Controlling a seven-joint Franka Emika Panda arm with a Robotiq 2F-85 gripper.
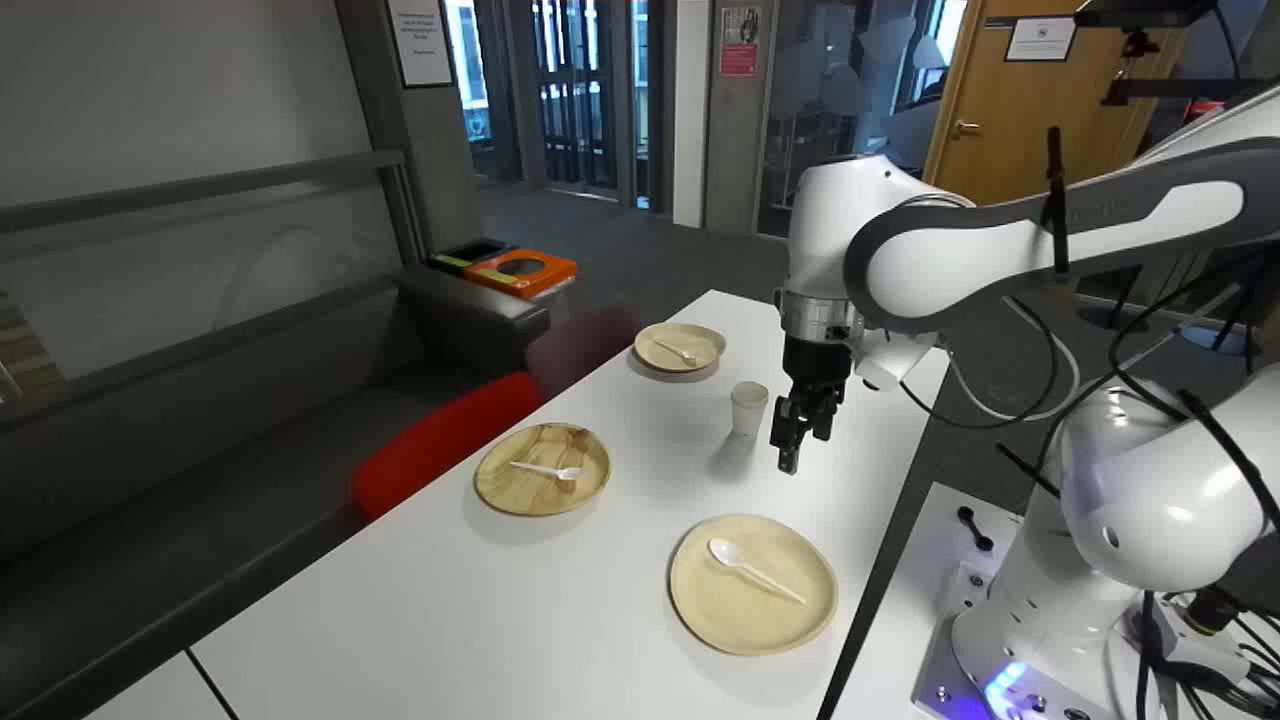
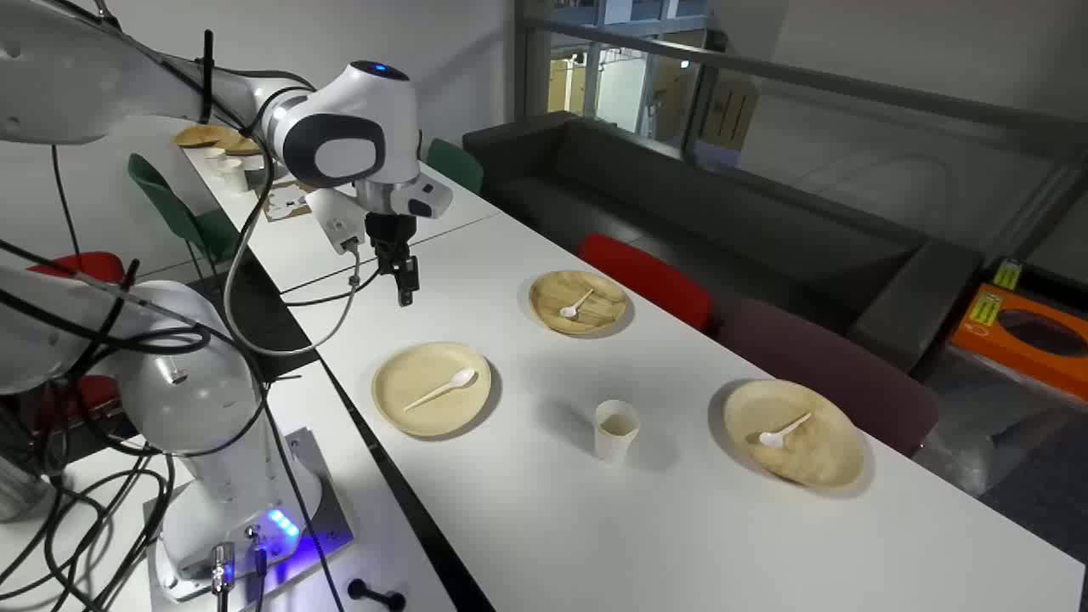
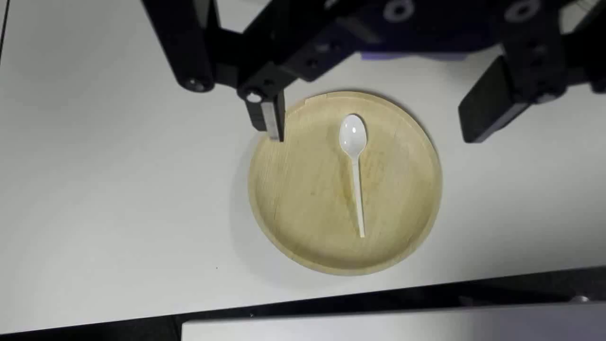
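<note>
My gripper is open and empty, its two fingers wide apart in the wrist view. Below it lies a round tan plate bearing a white spoon, bowl toward the gripper and handle toward the table's near edge. In exterior view 2 the gripper hangs above the table, clear of that plate. A second plate with darker grain and a third plate each carry a white spoon too. A pale paper cup stands upright, apart from the plates.
A dark gap separates the white table from the robot's base table. Red and maroon chairs stand along the far side, before a grey sofa. Bare tabletop lies between the plates.
</note>
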